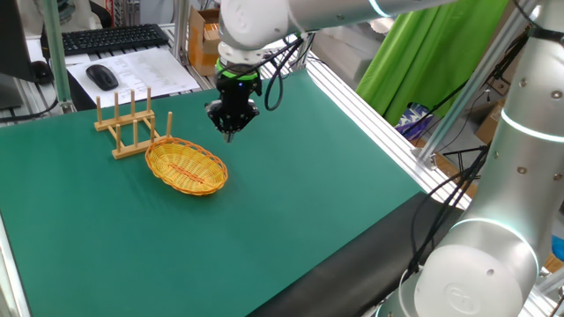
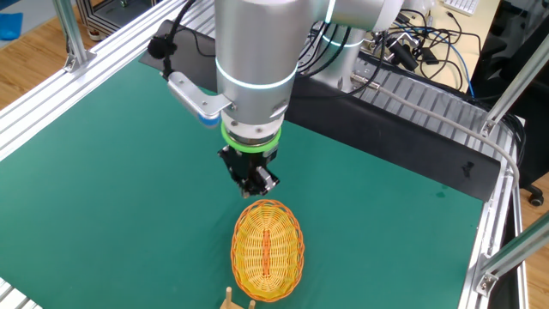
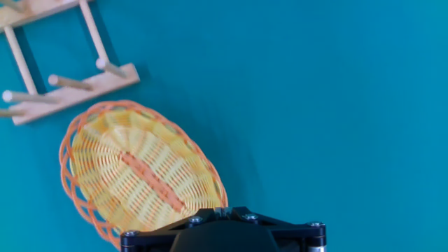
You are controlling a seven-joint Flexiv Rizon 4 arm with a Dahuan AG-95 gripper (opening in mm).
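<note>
An oval yellow wicker basket (image 1: 187, 167) with an orange rim lies on the green table, its open side up. Against it stands a wooden peg rack (image 1: 132, 128), only a corner of which shows at the bottom of exterior view 2. My gripper (image 1: 228, 136) hangs above the table just past the basket's end, apart from it and pointing down. Its fingertips meet, so it looks shut, and nothing shows between them. In the wrist view the basket (image 3: 143, 168) fills the lower left, partly covered by the gripper body, with the rack (image 3: 84, 91) at upper left.
The green table is bare to the right of the basket and in front of it. A black strip (image 2: 386, 142) runs along the robot's side. Beyond the table's edge lie a mouse (image 1: 102, 77), a keyboard (image 1: 110, 38) and a cardboard box (image 1: 204, 40).
</note>
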